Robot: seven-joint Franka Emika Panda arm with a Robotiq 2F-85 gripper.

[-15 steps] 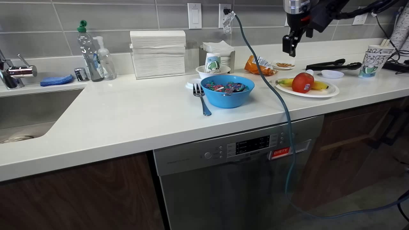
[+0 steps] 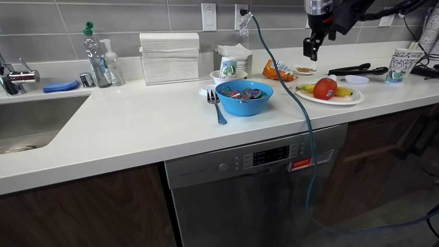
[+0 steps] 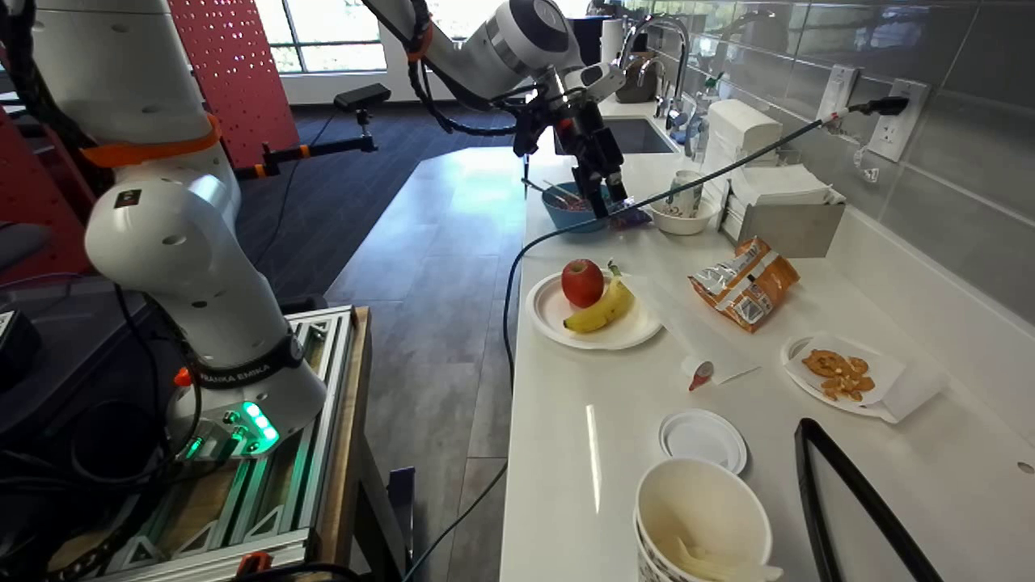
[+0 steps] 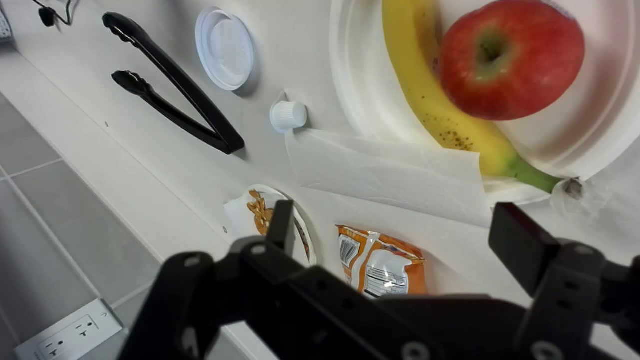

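Observation:
High over the counter, my gripper stands open, its two fingers wide apart with nothing between them. Below it in the wrist view lie an orange snack bag point(image 4: 384, 264) and a strip of white paper point(image 4: 396, 174). A red apple point(image 4: 513, 60) rests against a yellow banana point(image 4: 420, 90) on a white plate point(image 4: 354, 78). Black tongs point(image 4: 186, 90) lie spread on the counter. In exterior view 1 a blue bowl point(image 2: 244, 105) of colourful wrapped pieces sits left of the plate, with a fork point(image 2: 217, 109) beside it.
A blue cable point(image 2: 288, 88) hangs from the wall outlet across the counter front. A paper cup point(image 3: 703, 514), a small white lid point(image 3: 703, 440) and a plate of pretzels point(image 3: 878, 406) stand farther right along the counter. Clear counter point(image 2: 156, 119) lies between sink and bowl.

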